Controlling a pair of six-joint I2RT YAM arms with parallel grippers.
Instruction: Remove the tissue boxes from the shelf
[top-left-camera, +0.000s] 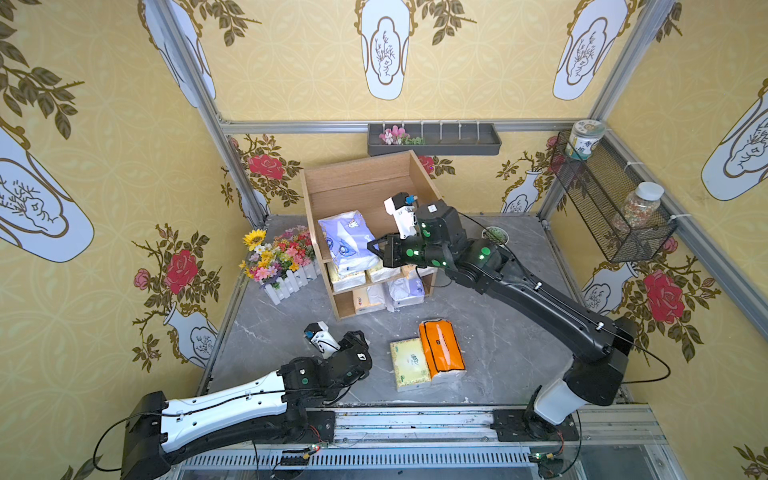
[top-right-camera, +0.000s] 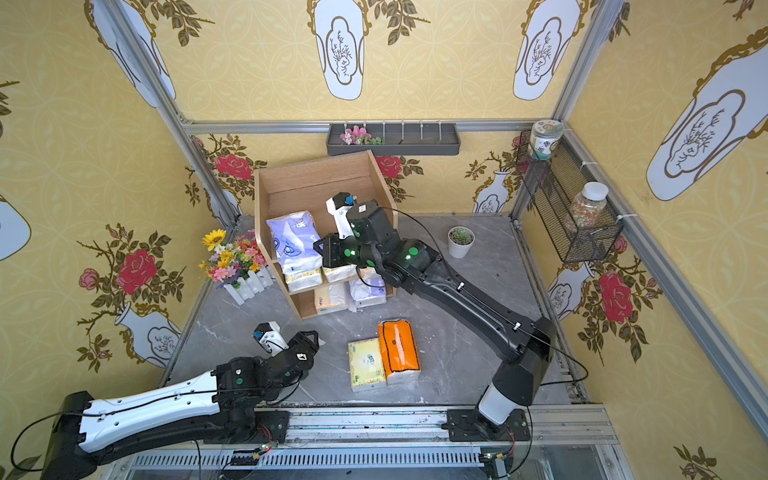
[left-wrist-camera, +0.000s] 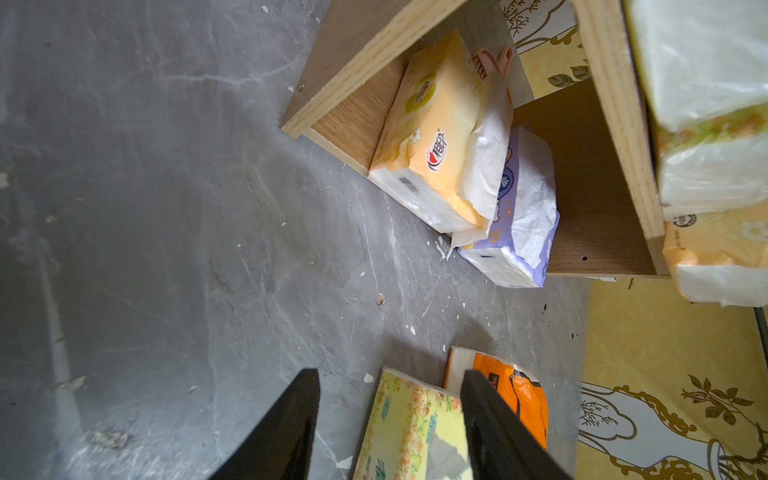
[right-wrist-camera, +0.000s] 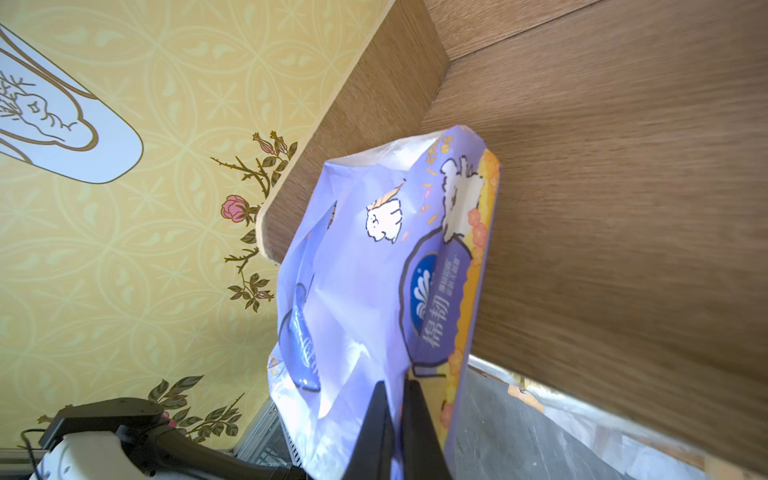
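Observation:
A purple tissue pack (right-wrist-camera: 360, 264) lies on the top board of the wooden shelf (top-left-camera: 360, 180), by its left side wall. My right gripper is shut on the pack's near end, and the wrapper is bunched and creased between the fingers. Lower compartments hold several more packs, among them an orange-yellow pack (left-wrist-camera: 436, 140) and a purple-white pack (left-wrist-camera: 516, 212). On the table, a yellow-green pack (top-left-camera: 410, 362) and an orange pack (top-left-camera: 441, 349) lie side by side. My left gripper stands open above the table, nothing between its fingers, near the yellow-green pack.
A flower planter (top-left-camera: 289, 276) stands just left of the shelf. A potted cactus (top-right-camera: 460, 240) sits to its right. The wire basket (top-left-camera: 612, 192) with two jars hangs on the right wall. The table's left front and right areas are clear.

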